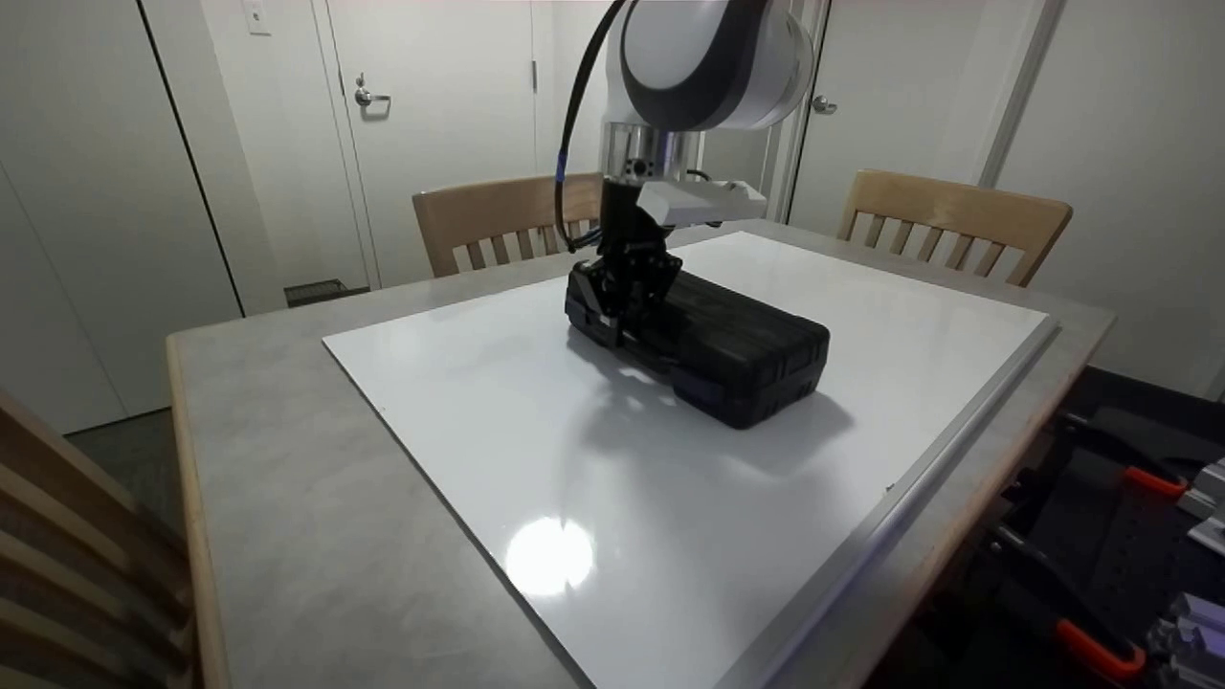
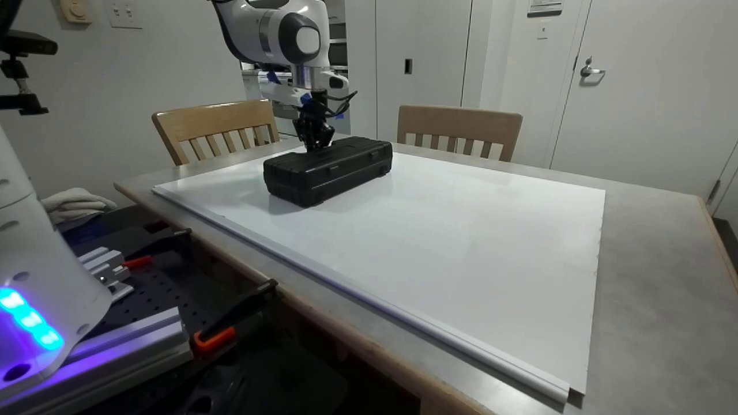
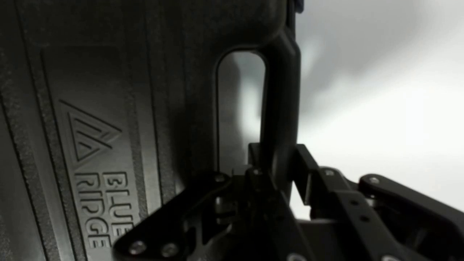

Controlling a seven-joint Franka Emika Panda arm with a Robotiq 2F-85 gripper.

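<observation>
A black hard case [image 1: 758, 335] lies flat on the white board [image 1: 482, 367]; raised "BLUE RIDGE" lettering marks its lid in the wrist view. Along one long side runs its handle [image 3: 281, 87], with a slot between it and the case body. My gripper is shut on the handle, one finger inside the slot and the other on the outer side. From exterior view 2 the case [image 2: 328, 169] partly hides the gripper [image 2: 315, 144], whose fingertips do not show there.
Much of the white board around the case is bare. A metal rail [image 2: 387, 304] edges the board on one side. Wooden chairs [image 1: 953, 218] stand round the table, and orange-handled clamps [image 1: 1097, 649] grip near the robot's base.
</observation>
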